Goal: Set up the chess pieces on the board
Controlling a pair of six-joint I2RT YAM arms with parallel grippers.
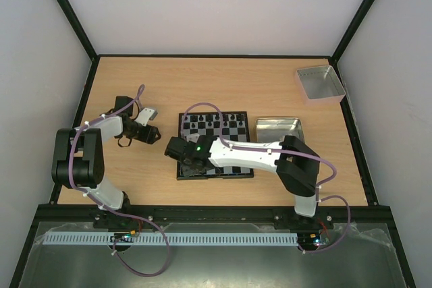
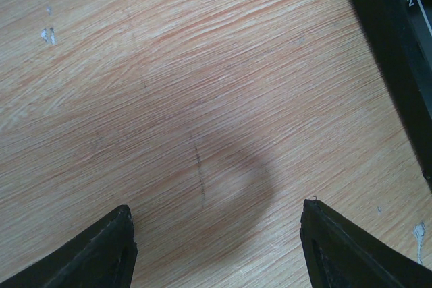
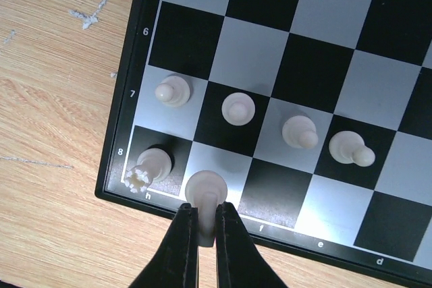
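In the right wrist view my right gripper is shut on a white chess piece (image 3: 206,187), its round base facing down over the h8–f8 edge, in line with the light square beside the corner. Whether it touches the board cannot be told. A white rook (image 3: 150,168) stands on the dark corner square. White pawns (image 3: 238,109) stand in a line along row 7. The chessboard (image 1: 251,166) lies mid-table, partly covered by the right arm in the top view. My left gripper is open over bare wood, with nothing between its fingers.
Right of the board sits a metal tray (image 1: 297,126), partly behind the right arm. An empty-looking clear bin (image 1: 320,83) is at the back right. Dark pieces (image 1: 209,124) stand along the board's far side. Free table lies between the left arm and the board.
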